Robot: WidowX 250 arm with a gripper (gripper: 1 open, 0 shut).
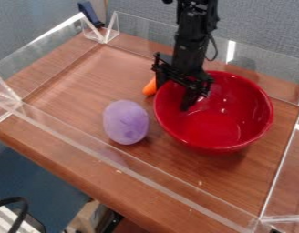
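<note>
A black robot arm reaches down from the top to its gripper [182, 80], which is at the rear left part of a large red bowl [225, 118], partly over its inside. An orange carrot-like object [151, 86] lies on the wooden table just left of the bowl, partly hidden behind the gripper. A purple oval object [125, 122] lies to the bowl's left. The fingers are dark and overlap, so whether they are open or shut is unclear.
Clear plastic walls [106, 31] edge the wooden table [67, 91]. The table's left and near parts are free. A black cable and a small cardboard-coloured item are below the near left edge.
</note>
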